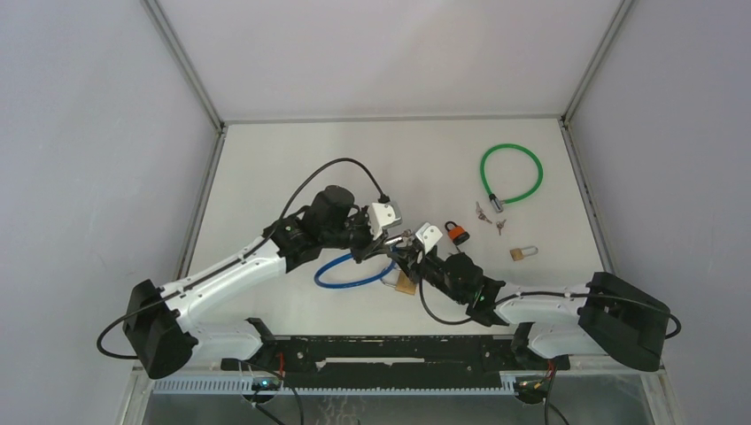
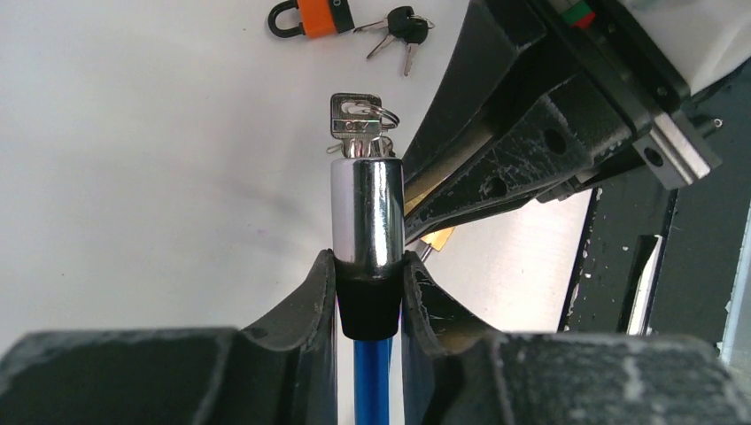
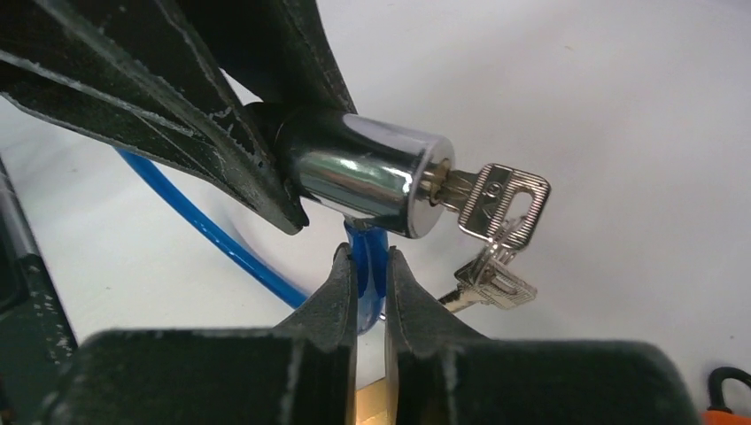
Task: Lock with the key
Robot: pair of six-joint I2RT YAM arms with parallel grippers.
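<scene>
A chrome lock cylinder with a black collar is the head of a blue cable lock. My left gripper is shut on it at the collar. A silver key sits in the cylinder's end face, and a second key dangles from its ring. Below the cylinder's side, the blue cable end meets the metal; how deep it sits cannot be told. My right gripper is shut on this cable end. In the top view, the blue cable loops down toward the table.
A brass padlock lies beneath the grippers. Rightward are an orange padlock, a small brass padlock, loose keys and a green cable lock. The table's left and back left are clear.
</scene>
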